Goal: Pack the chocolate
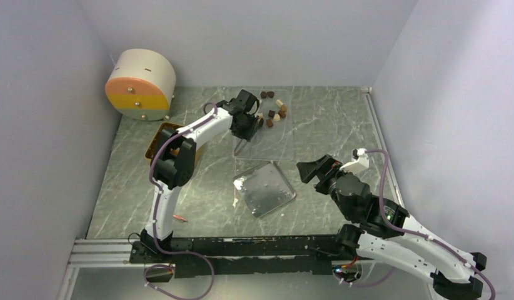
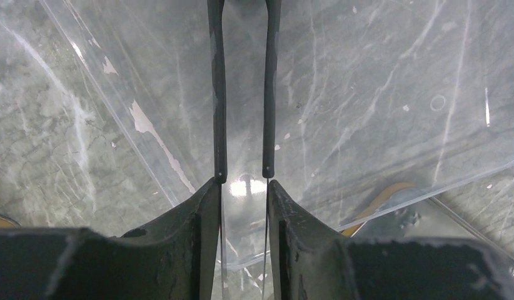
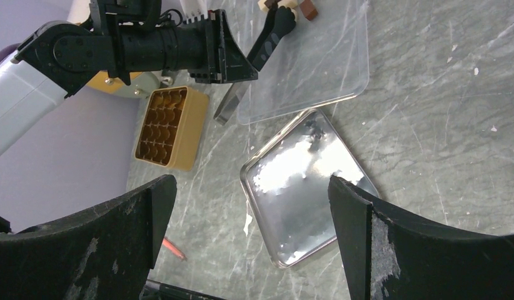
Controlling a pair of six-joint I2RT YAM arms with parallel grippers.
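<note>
Several brown, dark and cream chocolates (image 1: 269,123) sit on a clear plastic tray at the back centre. My left gripper is over the mat, part open around dark-tipped metal tongs (image 2: 219,112), whose two arms run between its fingers. In the top view the left gripper (image 1: 245,125) is just left of the chocolates. A gold moulded tray (image 3: 190,128) lies left of the mat, partly under the left arm in the top view. My right gripper stands open and empty at the right front.
An empty metal tray (image 1: 264,187) lies in front of the mat. A small striped drawer cabinet (image 1: 140,75) stands back left. A red pen-like item (image 1: 179,218) lies front left. The table's right side is mostly clear.
</note>
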